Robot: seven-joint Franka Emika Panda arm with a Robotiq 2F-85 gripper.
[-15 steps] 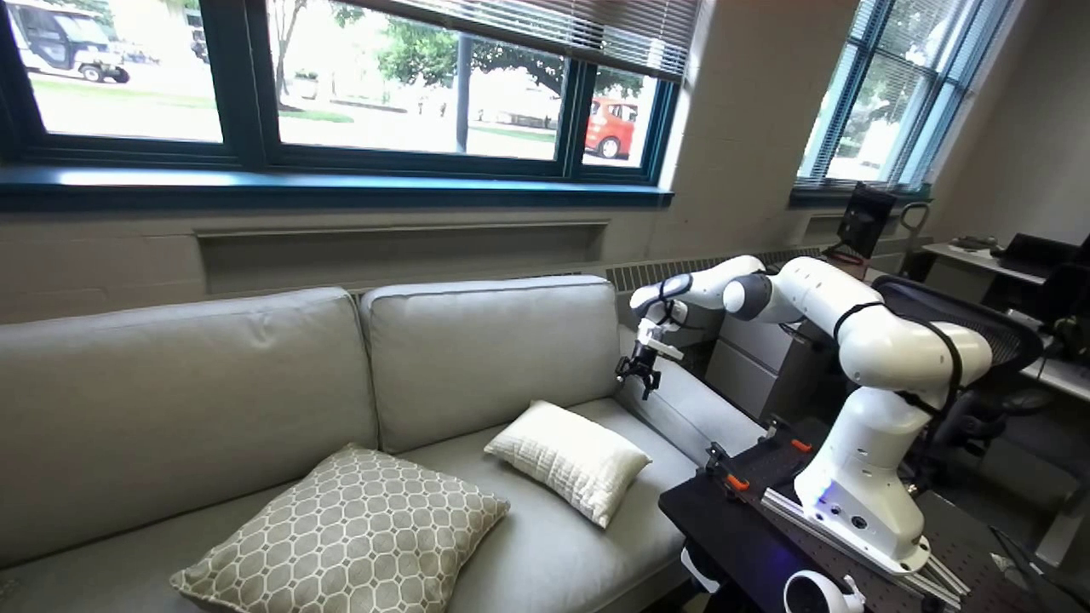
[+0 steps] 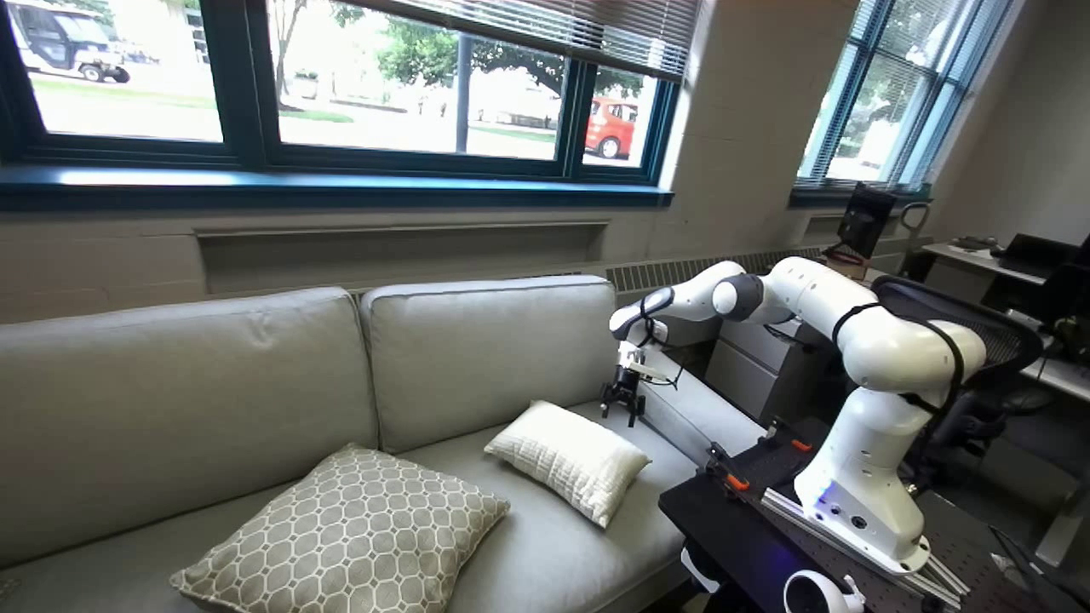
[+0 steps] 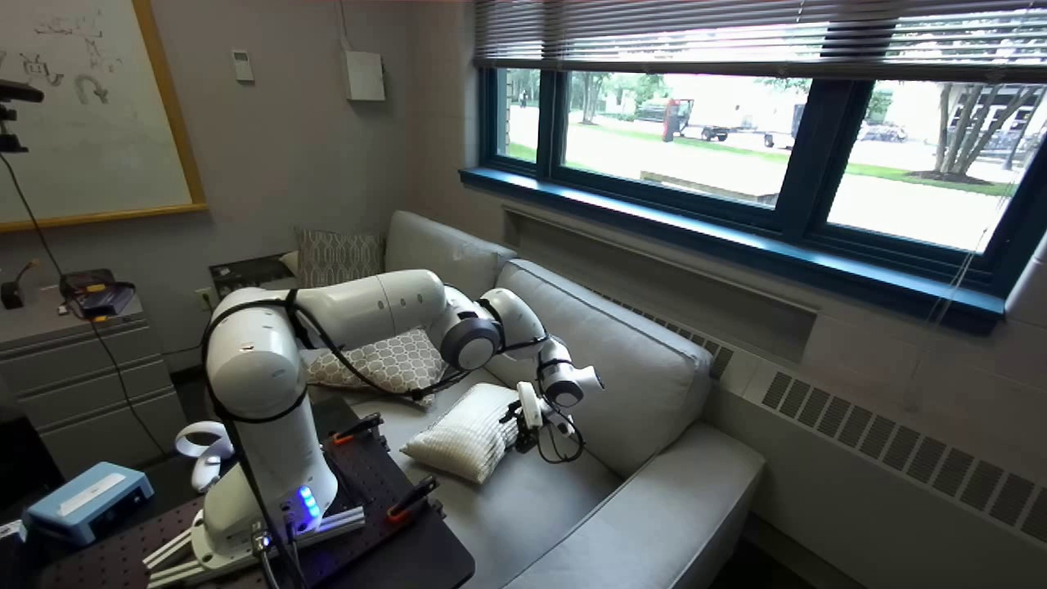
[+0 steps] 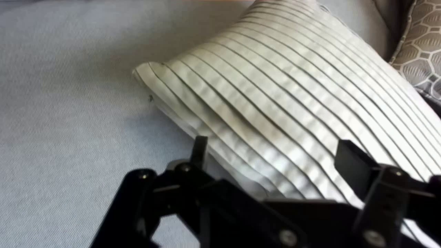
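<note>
A small white ribbed pillow (image 2: 568,456) lies on the right seat of the grey sofa (image 2: 490,347). My gripper (image 2: 622,414) is open, pointing down near the pillow's right rear side. From the wrist, the pillow (image 4: 289,95) spreads beyond the parted fingers (image 4: 199,151), with one of its edges running between them. Nothing is gripped, and whether a finger touches the fabric I cannot tell. A larger patterned cushion (image 2: 352,531) rests on the seat to the left.
The sofa's armrest (image 2: 705,403) is to the gripper's right and the backrest (image 3: 608,343) stands behind it. Clamps (image 2: 731,475) sit on the dark table (image 2: 731,521) at my base. Bare seat surrounds the white pillow. Another patterned cushion (image 3: 339,257) stands at the sofa's far end.
My gripper has moved lower and to the left in exterior view 1, closer to the white pillow. Both cushions there have stayed in place.
</note>
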